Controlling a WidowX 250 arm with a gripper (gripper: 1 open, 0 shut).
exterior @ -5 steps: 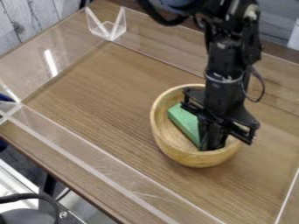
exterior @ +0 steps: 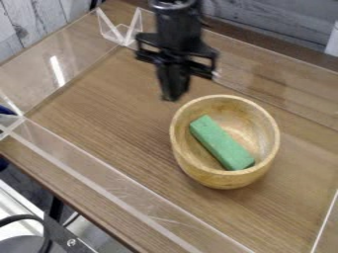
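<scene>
My gripper (exterior: 175,69) is raised over the back middle of the table, blurred, so its fingers are hard to make out; nothing shows held in it. A wooden bowl (exterior: 191,163) sits on the right half of the table, in front of the gripper and apart from it. A green block (exterior: 222,142) lies inside the bowl, tilted diagonally.
The wooden table (exterior: 99,138) is clear on the left and middle. A clear plastic piece (exterior: 119,30) stands at the back left. Dark cables (exterior: 40,227) show at the near left, beyond the table's edge.
My gripper has moved from over the bowl up and back toward the upper middle, leaving the green block in full view inside the bowl.
</scene>
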